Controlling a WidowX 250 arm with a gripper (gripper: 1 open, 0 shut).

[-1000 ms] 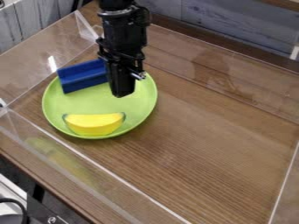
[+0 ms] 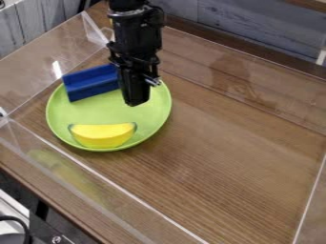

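My black gripper (image 2: 135,93) hangs from the top of the camera view over a green plate (image 2: 152,119), its fingers pointing down and shut. On the plate, in front of the gripper, lies a yellow banana-like piece (image 2: 102,135). A blue block (image 2: 91,83) sits at the plate's back left, beside the gripper and partly behind it. I see nothing held between the fingers.
The wooden tabletop (image 2: 230,162) is bare to the right and front of the plate. Raised wooden edges border the back, and a clear strip runs along the left side. A dark cable lies at the lower left corner.
The gripper has shifted very slightly; the plate, yellow piece and blue block look unmoved.
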